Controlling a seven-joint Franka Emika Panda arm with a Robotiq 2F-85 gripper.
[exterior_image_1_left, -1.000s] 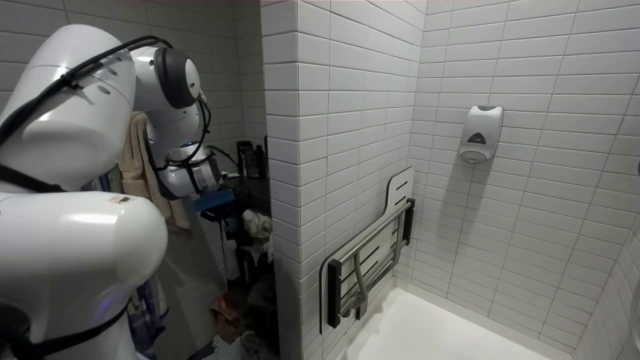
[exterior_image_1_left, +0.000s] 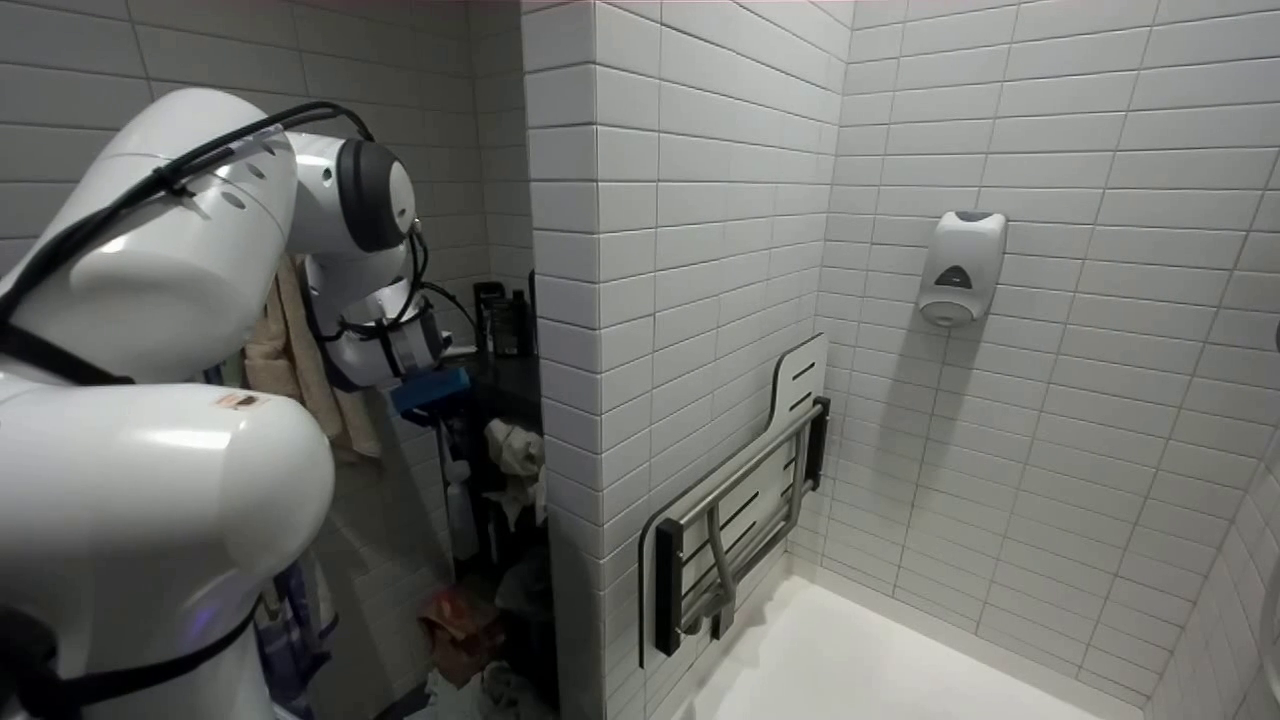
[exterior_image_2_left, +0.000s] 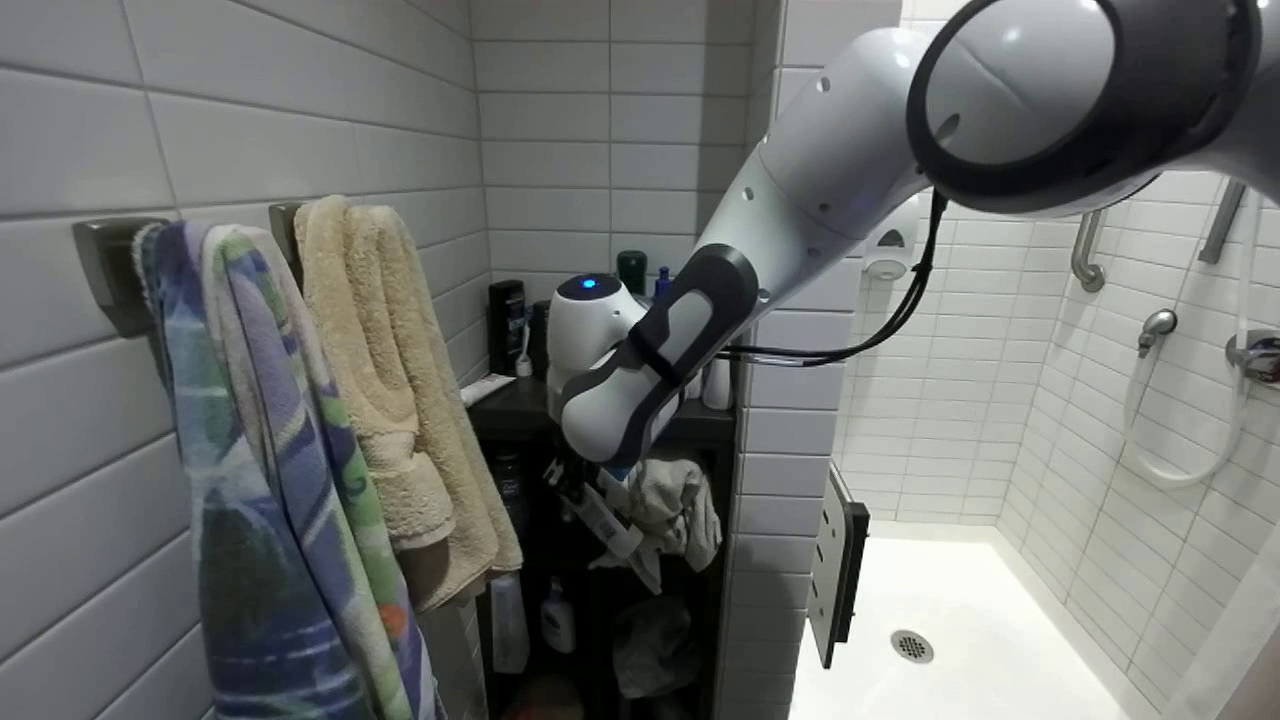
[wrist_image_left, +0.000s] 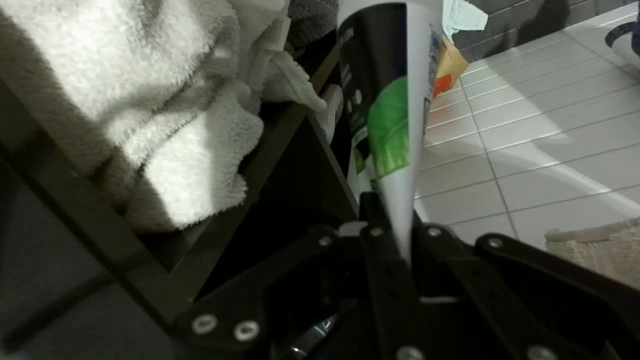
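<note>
A white tube with a black and green label (wrist_image_left: 387, 114) rises from between the fingers of my gripper in the wrist view. The fingers are closed on its flat, narrow end. In exterior view 2 the gripper (exterior_image_2_left: 573, 482) is down at the front of the dark shelf unit (exterior_image_2_left: 516, 410), below its top. The pale tube (exterior_image_2_left: 609, 526) slants downward there, in front of a whitish towel (exterior_image_2_left: 674, 504). In exterior view 1 the fingers are hard to make out in the shadow beneath the blue part of the wrist.
Towels (exterior_image_2_left: 390, 396) hang from wall hooks left of the arm. Bottles and a dark box (exterior_image_2_left: 506, 324) crowd the shelf top. A tiled pillar (exterior_image_1_left: 600, 360) borders the shelf; the shower floor (exterior_image_1_left: 840, 654) beyond is clear.
The arm's upper links have come down and shifted right in exterior view 1. The wrist has moved only slightly, and the shelf contents look the same.
</note>
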